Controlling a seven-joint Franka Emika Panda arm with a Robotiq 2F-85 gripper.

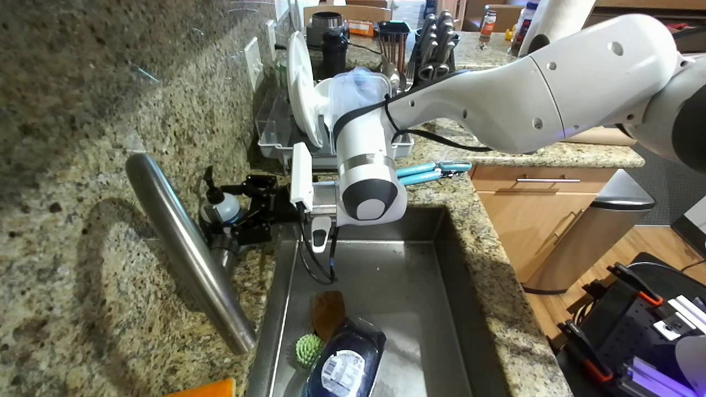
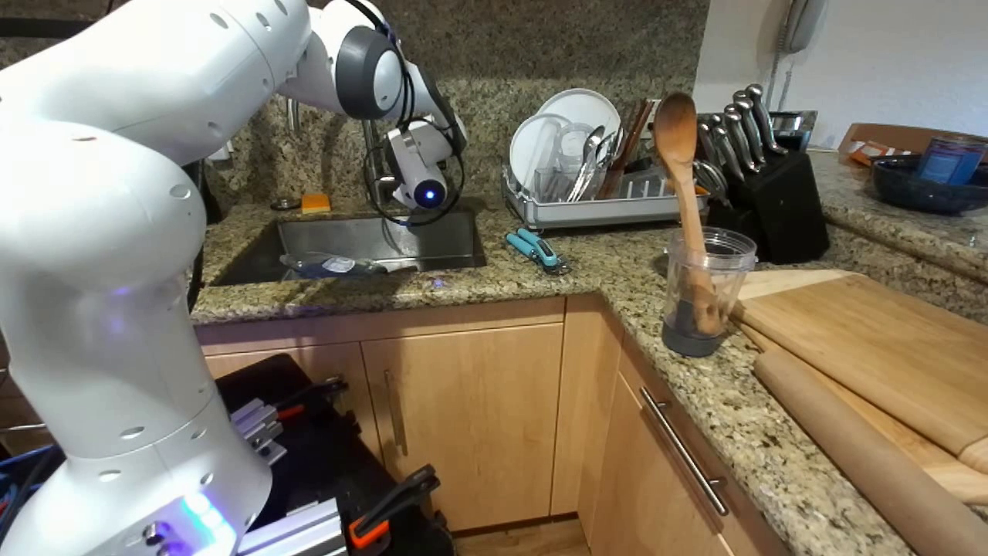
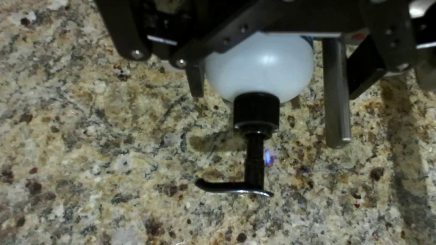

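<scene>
A white soap bottle [image 3: 261, 67] with a black pump top [image 3: 256, 112] stands upright on the granite behind the sink. My gripper [image 1: 231, 210] is open, its fingers spread to either side of the bottle's body. In the wrist view one finger [image 3: 196, 79] shows left of the bottle and the other finger [image 3: 368, 67] to the right, with a clear gap only at the right side. The steel faucet stem [image 3: 337, 94] rises between the bottle and the right finger. The lower bottle is hidden behind the gripper linkage.
The curved faucet [image 1: 192, 251] arches close in front of the gripper. In the sink [image 1: 410, 284] lie a dark bottle [image 1: 347, 357], a green scrubber [image 1: 308, 349] and a brown wooden piece [image 1: 327, 314]. A dish rack [image 2: 602, 215] stands beyond the sink.
</scene>
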